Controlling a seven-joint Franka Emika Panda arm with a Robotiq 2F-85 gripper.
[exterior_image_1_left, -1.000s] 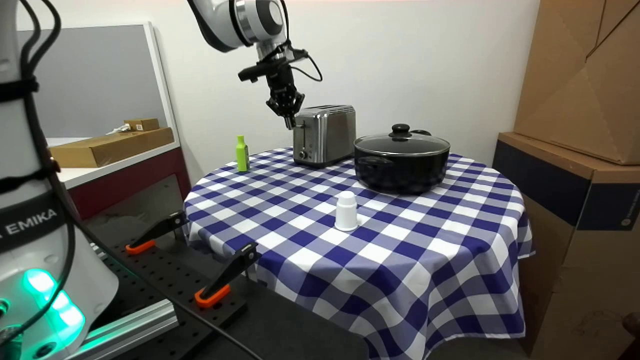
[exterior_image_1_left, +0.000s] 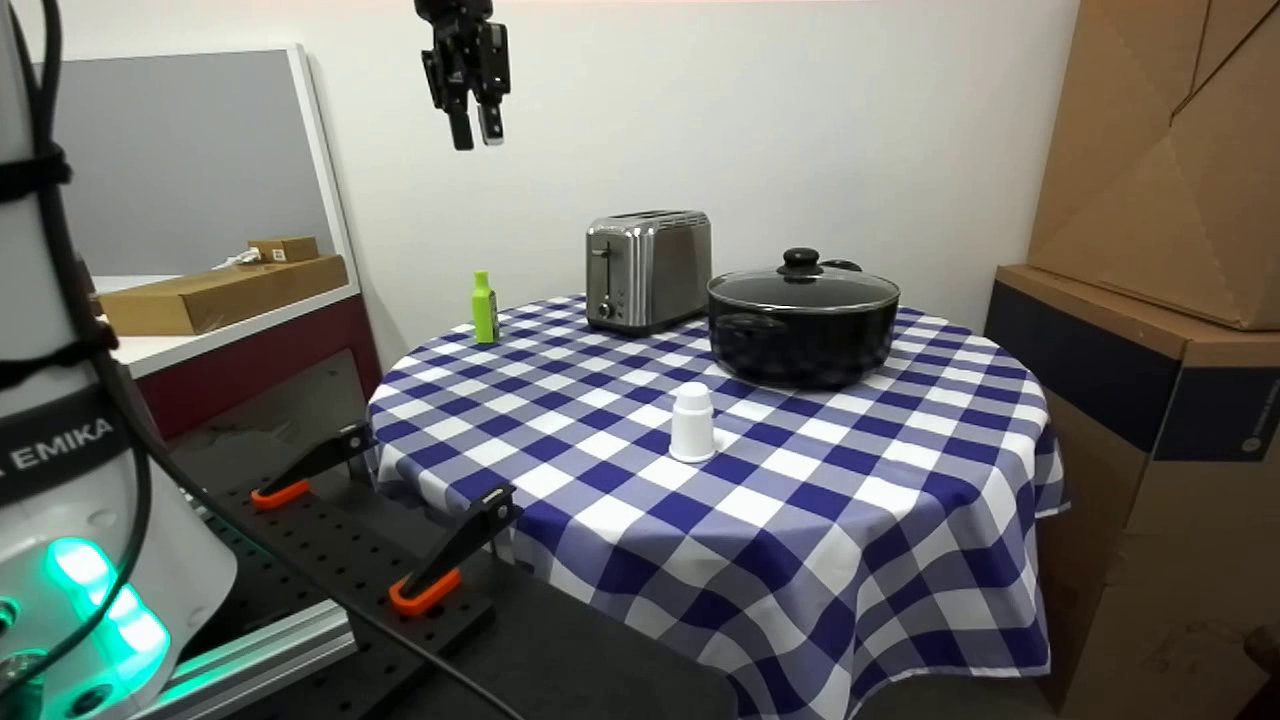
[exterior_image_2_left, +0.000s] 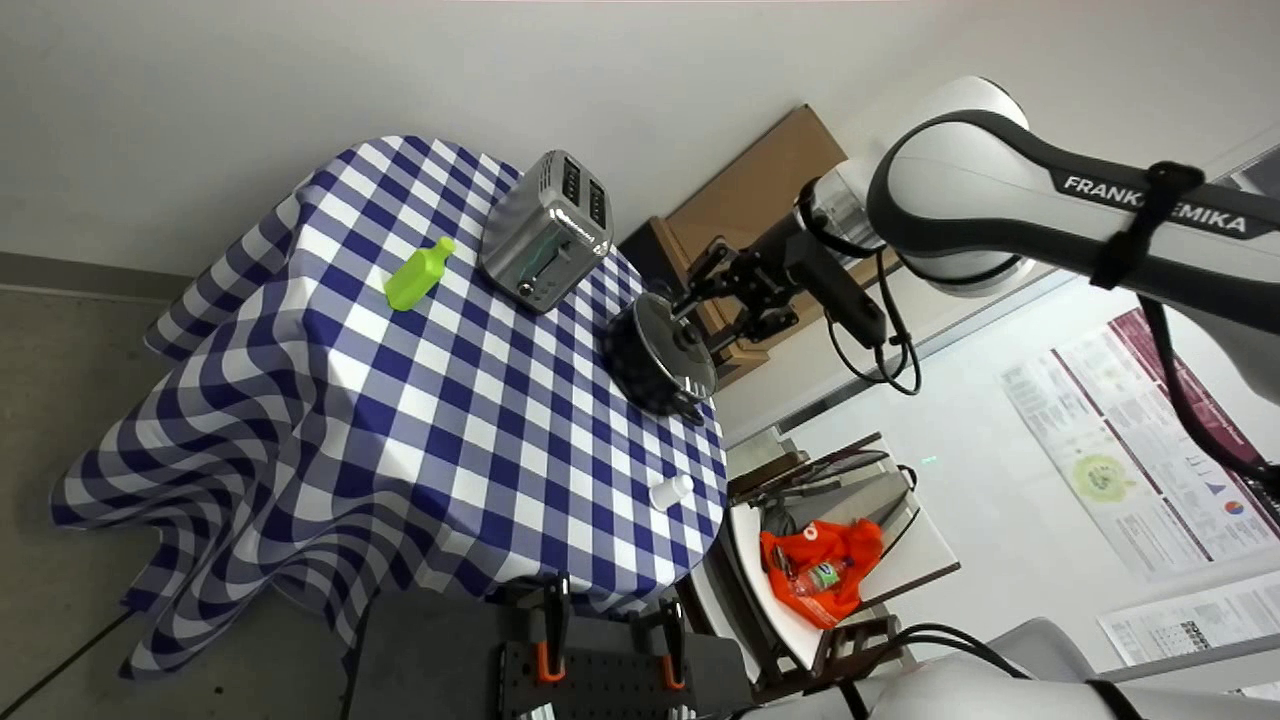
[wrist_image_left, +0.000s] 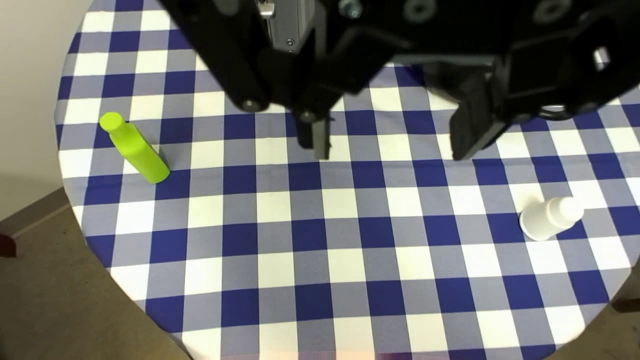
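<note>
High above the table's far left side, my gripper (exterior_image_1_left: 476, 134) hangs clear of everything. In the wrist view the fingers (wrist_image_left: 322, 141) stand well apart, so the gripper is open, with only tablecloth visible beyond the gap. A green bottle (exterior_image_1_left: 485, 310) stands at the table's left edge; the wrist view shows this bottle (wrist_image_left: 139, 150) left of the fingers. Upright on the near half is a white bottle (exterior_image_1_left: 692, 424), lower right of the fingers in the wrist view. A silver toaster (exterior_image_1_left: 649, 271) and a lidded black pot (exterior_image_1_left: 801, 324) stand towards the back.
A blue-and-white checked cloth (exterior_image_1_left: 576, 414) covers the round table, whose middle is bare. Black clamps with orange ends (exterior_image_1_left: 426, 593) sit at the near left edge. Cardboard boxes (exterior_image_1_left: 1152, 480) are stacked on the right, close to the table.
The table objects have not moved.
</note>
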